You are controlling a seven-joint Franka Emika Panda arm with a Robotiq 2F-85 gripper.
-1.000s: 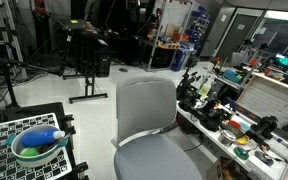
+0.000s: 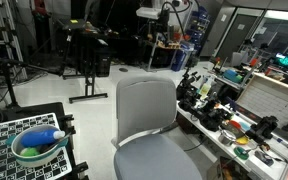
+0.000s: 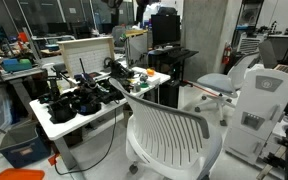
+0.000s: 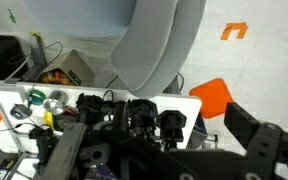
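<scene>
My gripper is open; its dark fingers stand wide apart at the bottom of the wrist view, with nothing held between them. Below, and well away from it, the wrist view shows the grey chair (image 4: 156,45) and a white table with dark devices (image 4: 134,118) on it. At the top of exterior view 1, part of the arm (image 2: 149,12) shows high above the floor, cut by the frame edge. A bowl (image 2: 39,150) with a blue object (image 2: 42,135) in it stands on a grid surface at the left.
The chair (image 2: 146,110) fills the middle foreground. Along the right, the white table (image 3: 96,123) carries several devices and tools. An orange-red bin (image 3: 22,174) lies on the floor beside it. Open floor (image 2: 94,120) lies left of the chair.
At the top of exterior view 1, a white part of the arm has come into view where it was not visible before. The chair, bowl and table things have not moved.
</scene>
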